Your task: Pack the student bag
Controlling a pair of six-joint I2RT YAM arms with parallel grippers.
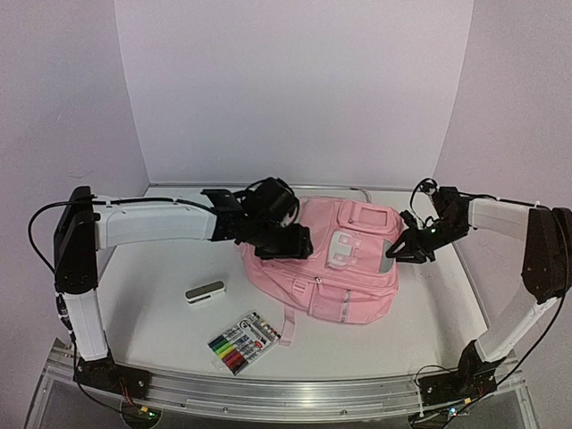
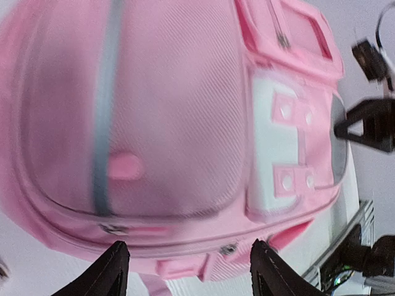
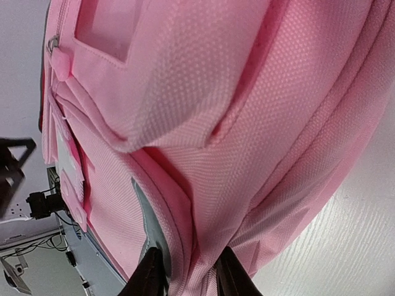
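A pink backpack lies flat on the table, its front pockets facing up and its top end to the left or right hard to tell. Above its left part hovers my left gripper; in the left wrist view its fingers stand wide apart over the bag's front, with nothing gripped. At the bag's right side my right gripper is shut on a fold of pink fabric beside a grey patch. A pack of coloured markers and a grey-and-white case rest on the table in front.
Bare white table lies at the left and front. A strap from the bag reaches toward the markers. A metal rail runs along the table's front edge, and walls enclose the back and sides.
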